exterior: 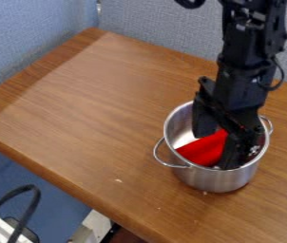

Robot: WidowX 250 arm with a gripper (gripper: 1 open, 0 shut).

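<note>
A steel pot (pixel 210 178) with wire side handles stands on the wooden table at the right. A red object (pixel 200 149) lies inside it. My black gripper (pixel 220 133) is angled down into the pot, over and partly in front of the red object, which it hides on the right side. The gripper is open; whether its fingertips touch the red object cannot be made out.
The wooden table (pixel 76 100) is clear to the left and behind. Its near left edge drops to a blue area with a black cable (pixel 19 204). Grey padded walls stand at the back and left.
</note>
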